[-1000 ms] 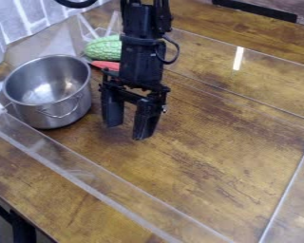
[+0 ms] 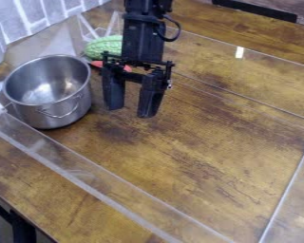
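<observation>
My black gripper (image 2: pixel 133 95) hangs near the middle of the table, just right of a steel pot (image 2: pixel 49 88), with its two dark fingers spread apart and open. I see nothing held between them. Behind it, partly hidden by the arm, lie a pale green corn-like or cabbage-like vegetable (image 2: pixel 103 46) and a red carrot-like item (image 2: pixel 99 65).
The wooden table (image 2: pixel 205 171) is clear to the right and front. Transparent strips or walls edge the work area along the front left and right. A crumpled light cloth or sheet is at the back left.
The gripper has risen slightly and shifted a little toward the back. The pot and vegetables look unmoved.
</observation>
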